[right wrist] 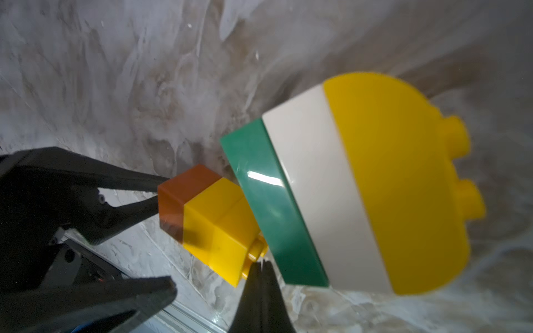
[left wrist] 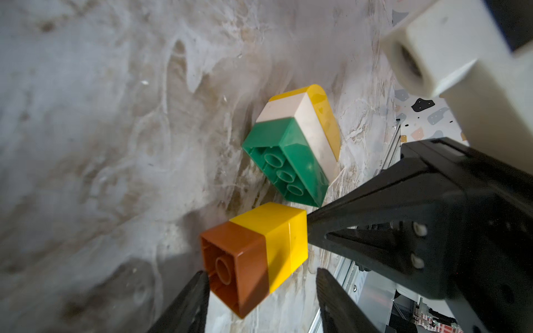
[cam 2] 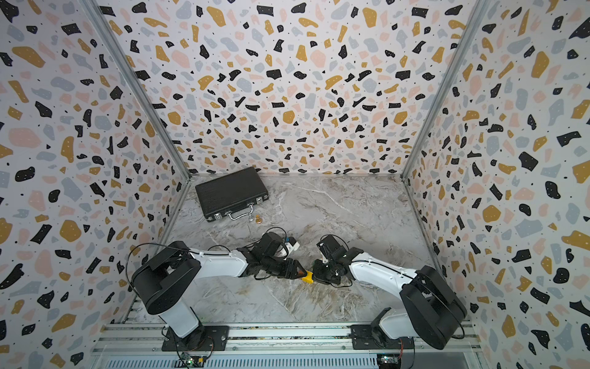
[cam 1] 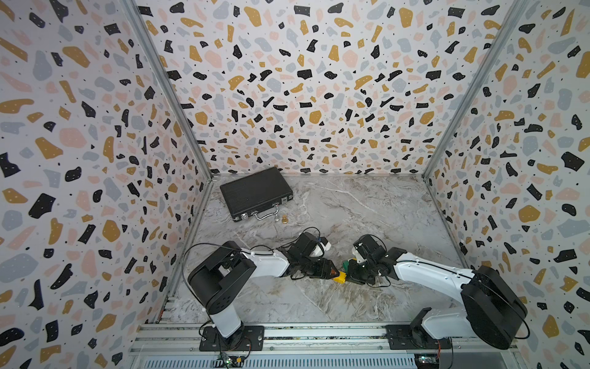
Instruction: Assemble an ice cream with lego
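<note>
My left gripper [cam 1: 329, 274] is shut on a small brick stack, brown [left wrist: 249, 277] at one end and yellow [left wrist: 283, 244] at the other. My right gripper is shut, its tips by the yellow end, nothing seen between them. A second stack of green [left wrist: 305, 172], white [right wrist: 316, 183] and rounded yellow [right wrist: 394, 183] layers lies beside the first, appearing just above it in the left wrist view and to its right in the right wrist view.
A closed black case [cam 1: 255, 190] lies at the back left, with a small tan piece [cam 1: 284, 219] before it. The back right of the marble table [cam 1: 393, 209] is clear.
</note>
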